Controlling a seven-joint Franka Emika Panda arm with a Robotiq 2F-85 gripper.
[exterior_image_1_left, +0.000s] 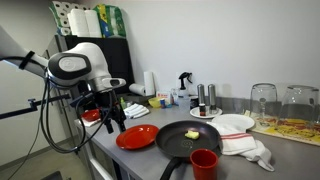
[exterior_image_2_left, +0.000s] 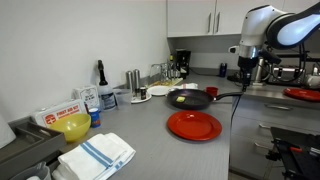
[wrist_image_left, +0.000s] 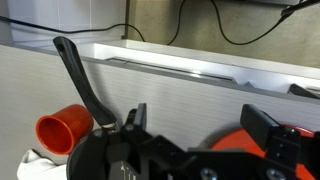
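My gripper is open, its two dark fingers wide apart and nothing between them. In exterior view 1 it hangs at the counter's left edge, beside and above the red plate (exterior_image_1_left: 137, 137). The wrist view shows part of that plate (wrist_image_left: 236, 141) under the right finger. A black frying pan (exterior_image_1_left: 174, 143) lies right of the plate, with a small yellow item (exterior_image_1_left: 192, 134) in it. Close to the pan's handle (wrist_image_left: 82, 78) stands a red cup (exterior_image_1_left: 204, 164), which the wrist view shows at the left (wrist_image_left: 62, 130).
A white cloth (exterior_image_1_left: 237, 141) and white plate (exterior_image_1_left: 236, 122) lie beyond the pan. Glass jars (exterior_image_1_left: 264, 101) stand at the back right. Exterior view 2 shows a yellow bowl (exterior_image_2_left: 72, 126) and striped towel (exterior_image_2_left: 97, 157), with clear counter between them and the plate.
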